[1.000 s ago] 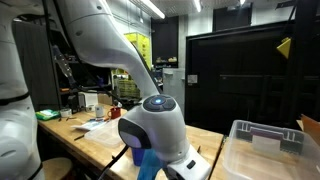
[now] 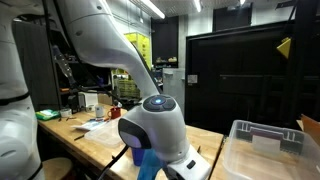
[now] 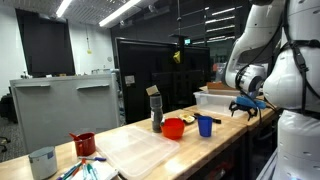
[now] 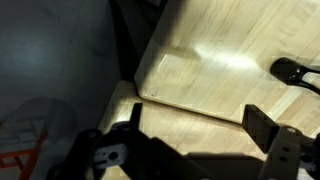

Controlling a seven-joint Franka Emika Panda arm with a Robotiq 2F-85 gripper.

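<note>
My gripper stands open in the wrist view, its two fingers wide apart at the lower left and lower right. Only pale wooden tabletop (image 4: 200,88) shows between them, near a seam and the table's edge. A black object with a thin handle (image 4: 288,70) lies toward the right side of that view. In exterior view 2 the gripper (image 3: 250,105) is at the far right, low by the table's end. A blue cup (image 3: 205,127) and a red bowl (image 3: 173,128) stand on the table, away from it.
A clear plastic bin (image 2: 270,150) sits on the table to the right. Farther along are a dark canister (image 3: 156,112), a red mug (image 3: 85,144), a metal tin (image 3: 43,162) and a pale tray (image 3: 145,152). Dark floor (image 4: 55,60) lies beyond the table edge.
</note>
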